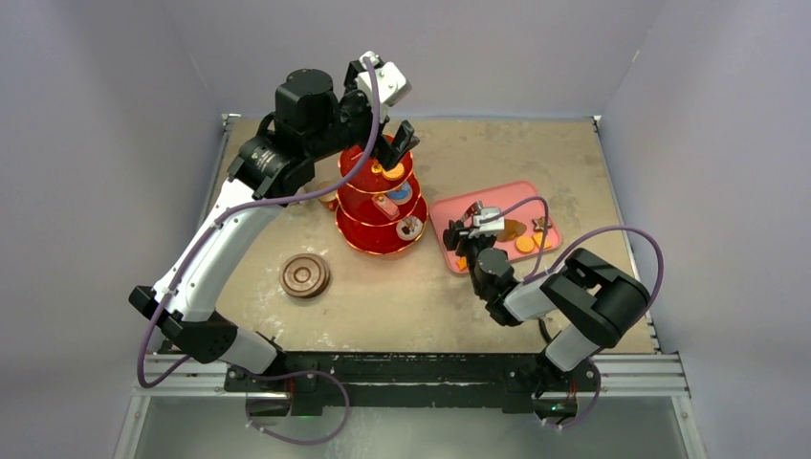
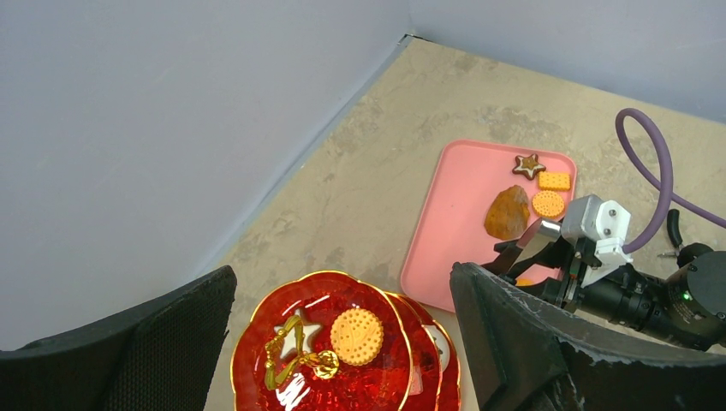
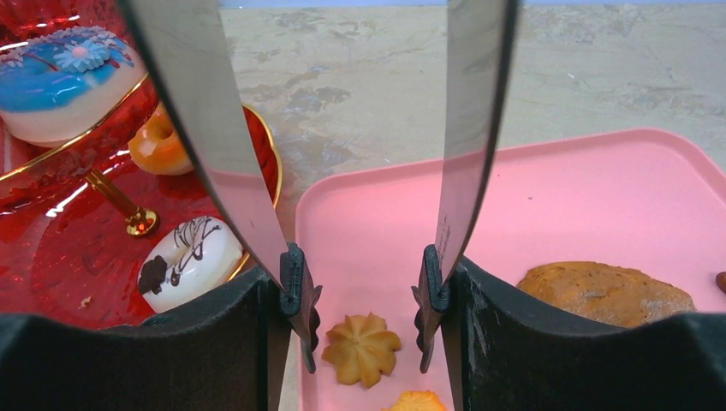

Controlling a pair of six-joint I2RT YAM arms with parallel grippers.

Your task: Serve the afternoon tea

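Over the left part of the pink tray (image 3: 548, 188), my right gripper points down with its fingers apart. A flower-shaped cookie (image 3: 363, 349) shows between its tips on the tray, and I cannot tell whether either tip touches it. My left gripper hangs open and empty over the red three-tier stand (image 2: 257, 368). On the stand's top tier are a round biscuit (image 2: 357, 336) and a white star cookie (image 2: 297, 336). Lower tiers hold a blue-iced donut (image 3: 68, 81), a small glazed donut (image 3: 163, 144) and a white striped donut (image 3: 190, 265).
Also on the tray are a brown pastry (image 2: 508, 212), a star cookie (image 2: 529, 166), a rectangular biscuit (image 2: 555, 181) and a round biscuit (image 2: 548, 204). A brown round lidded pot (image 1: 305, 275) stands front left. The table's front middle is clear.
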